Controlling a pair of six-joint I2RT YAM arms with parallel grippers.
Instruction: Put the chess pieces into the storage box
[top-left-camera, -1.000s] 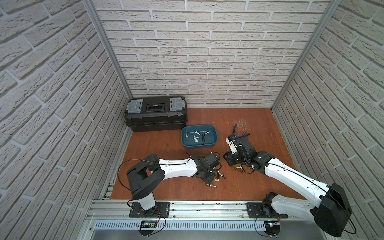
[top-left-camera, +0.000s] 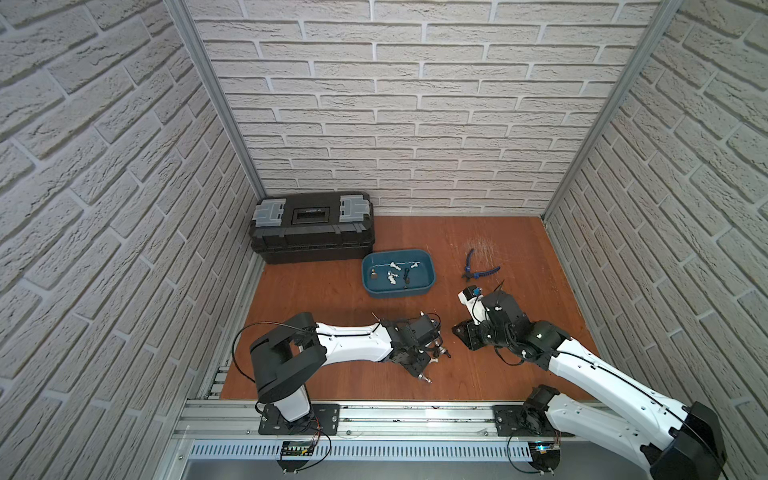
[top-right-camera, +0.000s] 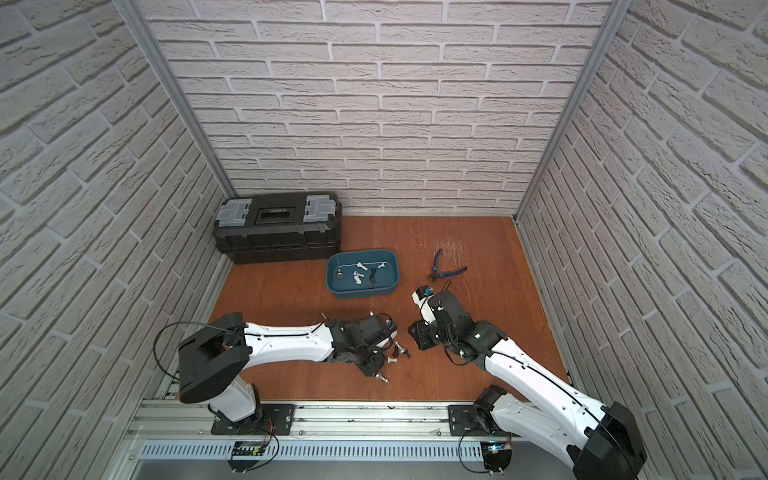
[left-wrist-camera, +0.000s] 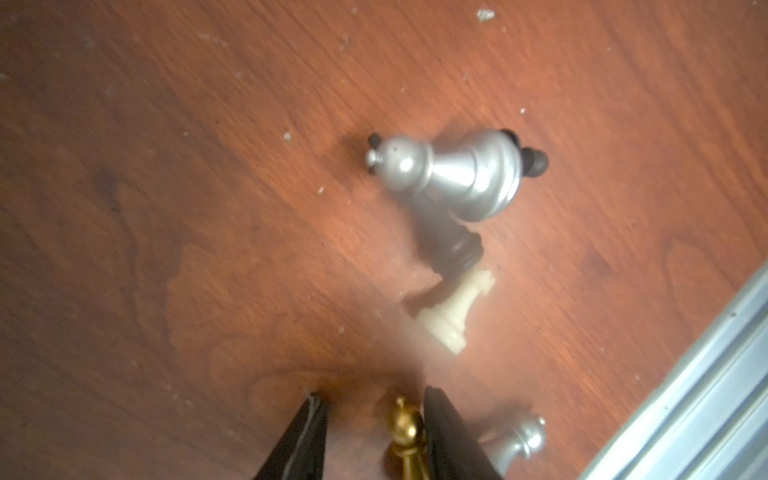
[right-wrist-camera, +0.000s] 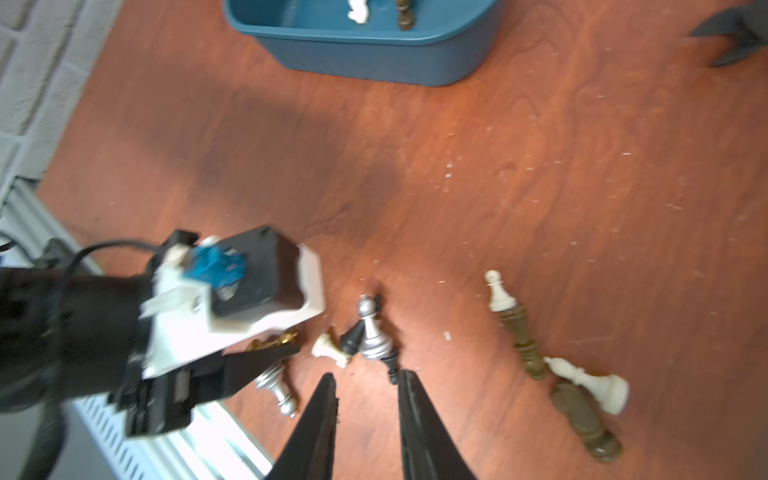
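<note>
My left gripper is low over a gold pawn (left-wrist-camera: 406, 425), which lies between its part-open fingers. Nearby lie a silver pawn (left-wrist-camera: 521, 438), a larger silver piece (left-wrist-camera: 472, 172), a cream piece (left-wrist-camera: 456, 308) and dark pieces, partly hidden. My right gripper hangs above the table, open and empty, with white pieces (right-wrist-camera: 592, 386) and olive-gold pieces (right-wrist-camera: 584, 420) lying to its right in its wrist view. The blue storage box (top-right-camera: 362, 289) stands behind both grippers with several pieces inside.
A black toolbox (top-right-camera: 276, 240) stands at the back left. Blue-handled pliers (top-right-camera: 452, 272) lie right of the box. A metal rail (left-wrist-camera: 708, 368) runs along the table's front edge. The table between box and grippers is largely clear.
My right arm has moved toward the front and slightly right, away from the pliers. My left gripper has shifted slightly toward the front.
</note>
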